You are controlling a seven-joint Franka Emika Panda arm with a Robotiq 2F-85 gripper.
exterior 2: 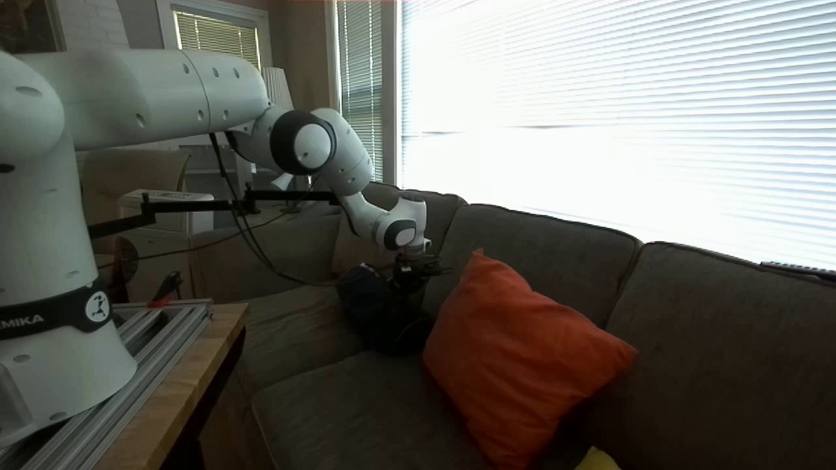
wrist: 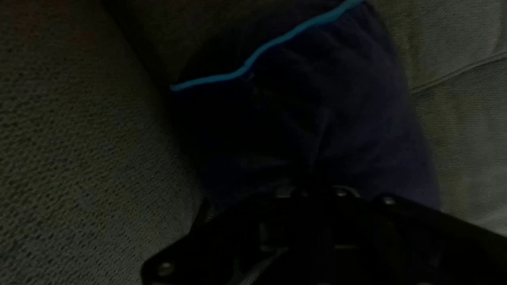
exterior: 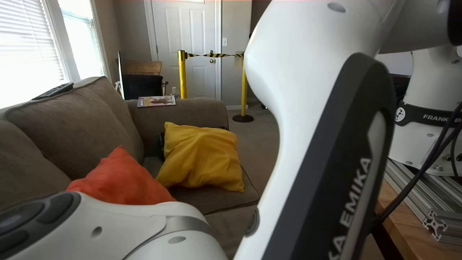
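Observation:
A dark blue pillow (wrist: 361, 109) with a light-blue edge lies on the couch in the wrist view. Creases in its cloth run toward my gripper, which is shut right against it at the bottom of that view. The picture is too dark to tell whether a fold of cloth is caught between the fingers. In exterior view 2 my gripper (exterior 2: 413, 274) points down at the dark pillow (exterior 2: 376, 309), left of an orange pillow (exterior 2: 517, 352). My arm hides the gripper in exterior view 1.
A yellow pillow (exterior: 201, 158) lies at the couch's far end, near the armrest with a magazine (exterior: 156, 101). A remote (exterior: 54, 91) rests on the backrest. The robot's wooden table (exterior 2: 184, 384) stands beside the couch, with bare seat cushion (exterior 2: 337, 415) between.

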